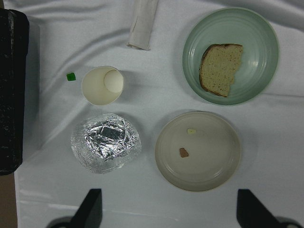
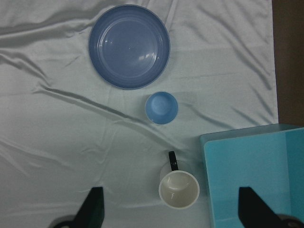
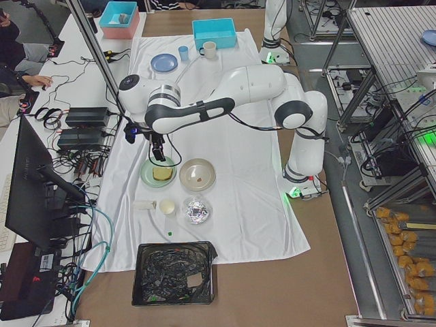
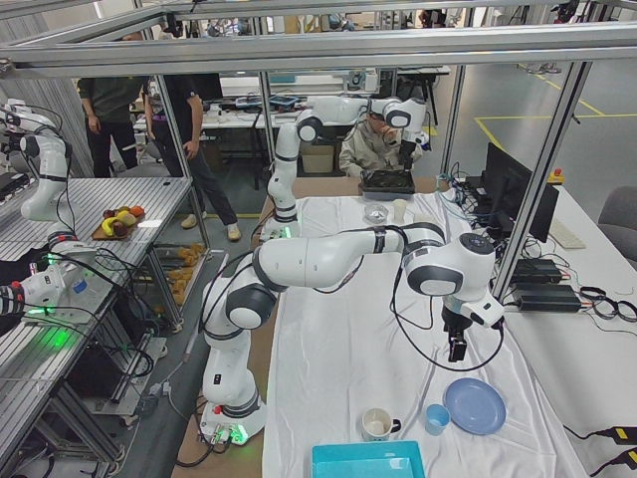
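Observation:
My left gripper is open over the near end of the cloth, above a green plate (image 1: 256, 71) with a bread slice (image 1: 220, 66), a beige plate (image 1: 209, 161) holding small bits, a foil-topped bowl (image 1: 107, 142), a cream cup (image 1: 97, 88), a pale wrapped strip (image 1: 142, 21) and a green piece (image 1: 71, 76). My right gripper is open with nothing between its fingers, above the other end, where a blue plate (image 2: 128, 45), blue cup (image 2: 161, 108), white mug (image 2: 178, 190) with black handle and turquoise bin (image 2: 247, 171) stand.
A black-lined tray (image 3: 143, 276) lies beside the cloth's edge. Monitor (image 3: 34, 184), cables and black boxes (image 3: 82, 139) crowd the neighbouring desk. The middle of the white cloth (image 3: 242, 170) is clear. Metal frame posts stand around the table.

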